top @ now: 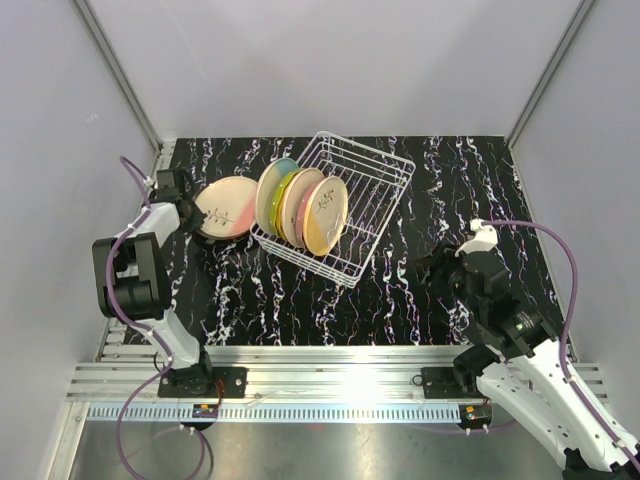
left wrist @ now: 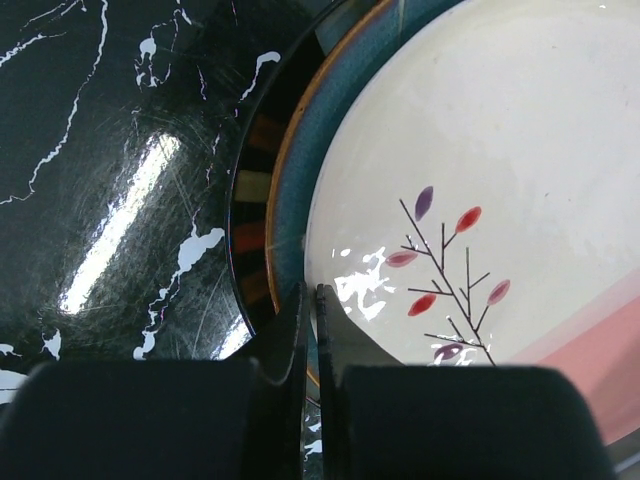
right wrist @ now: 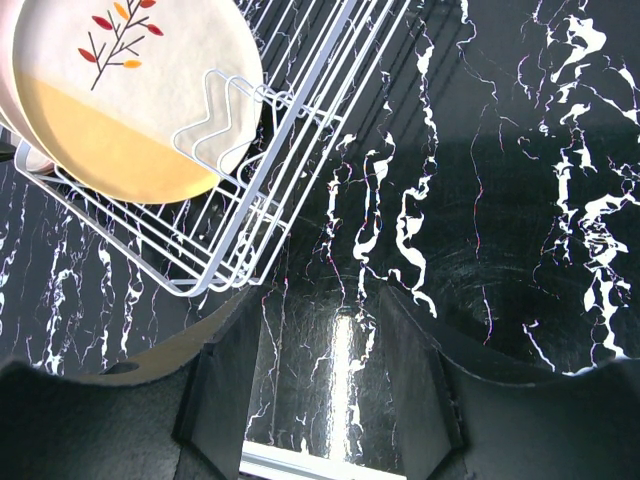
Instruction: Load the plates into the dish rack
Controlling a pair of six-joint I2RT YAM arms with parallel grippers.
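A white wire dish rack (top: 372, 220) holds several upright plates (top: 324, 215) at its left side; the front one is cream and yellow. Left of the rack, a cream-and-pink plate (top: 226, 205) lies flat on a stack, with a blue-rimmed plate (left wrist: 310, 150) visible beneath it. My left gripper is shut at the stack's left edge, its tips holding the cream-and-pink plate by its rim. My right gripper stands open over bare counter, to the right of the rack and toward the front.
The black marble counter (top: 450, 180) is clear at the back right and along the front. Light walls bound it on the back and sides, and a metal rail (top: 320, 355) runs along the front.
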